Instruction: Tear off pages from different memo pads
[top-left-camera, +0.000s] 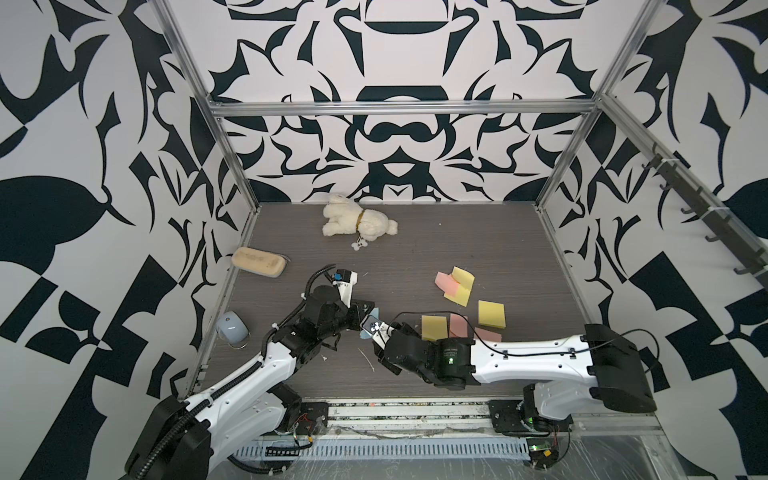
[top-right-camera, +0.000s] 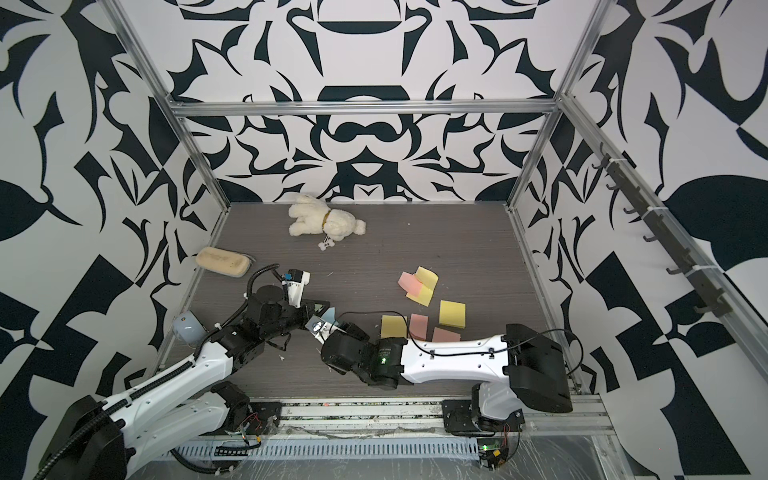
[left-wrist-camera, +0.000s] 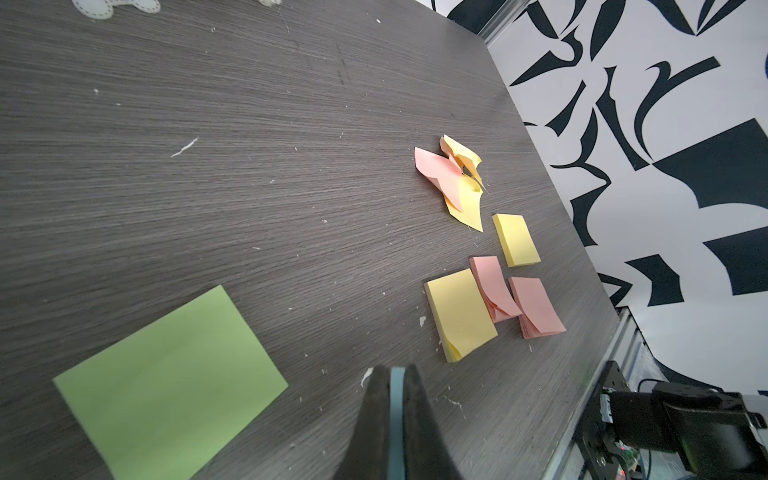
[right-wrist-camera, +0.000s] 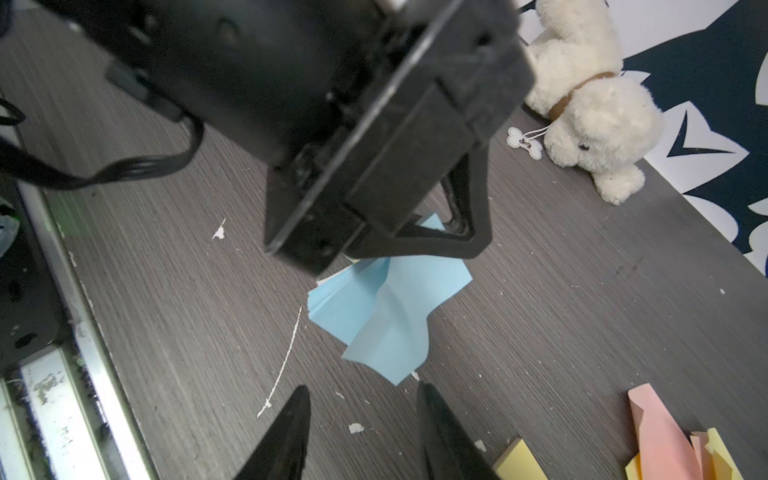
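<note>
Blue memo paper (right-wrist-camera: 400, 312) hangs from my left gripper, folded and flared below its fingers in the right wrist view. Between those closed fingers a thin blue strip shows in the left wrist view. Facing it from the right, my right gripper is open, its fingers apart with only table between them. A green sheet or pad (left-wrist-camera: 172, 388) lies flat at lower left of the left wrist view. Further right are a yellow pad (left-wrist-camera: 462, 314), two pink pads, one (left-wrist-camera: 494, 289) beside the other (left-wrist-camera: 537, 307), and another yellow pad (left-wrist-camera: 517, 240).
Loose pink and yellow sheets (top-left-camera: 455, 285) lie behind the pads. A white plush dog (top-left-camera: 358, 219) rests at the back, a tan case (top-left-camera: 259, 261) and a grey mouse (top-left-camera: 232, 329) at the left. Both arms meet near the front middle; the table's rear right is clear.
</note>
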